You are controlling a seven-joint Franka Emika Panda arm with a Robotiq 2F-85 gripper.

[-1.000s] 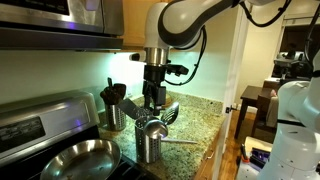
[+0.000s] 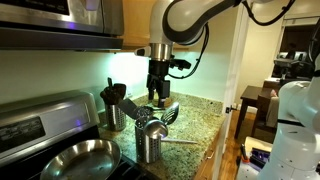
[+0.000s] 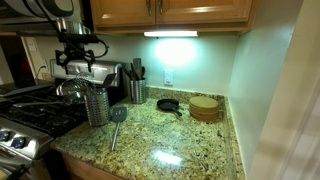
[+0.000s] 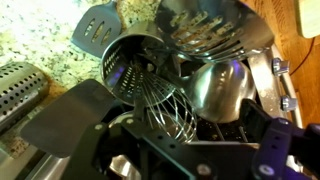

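A perforated metal holder (image 2: 148,148) stands at the counter's stove side, filled with utensils. My gripper (image 2: 157,98) is open just above those utensils, pointing down. In the wrist view, a wire whisk (image 4: 172,112), a shiny ladle (image 4: 222,90), a large slotted skimmer (image 4: 215,25) and a dark flat turner (image 4: 68,118) spread out from the holder. The dark fingers (image 4: 262,128) show low in that view, with the utensils below them. None is visibly clamped.
A grey slotted spatula (image 3: 119,115) lies on the granite counter. A second utensil holder (image 3: 138,90) stands behind, near the wall. A black pan (image 3: 170,104) and a round wooden stack (image 3: 205,107) are farther right. On the stove sits a wide pan (image 2: 85,160).
My gripper has shifted slightly right and up above the holder over the last second. The holder and its utensils look unmoved.
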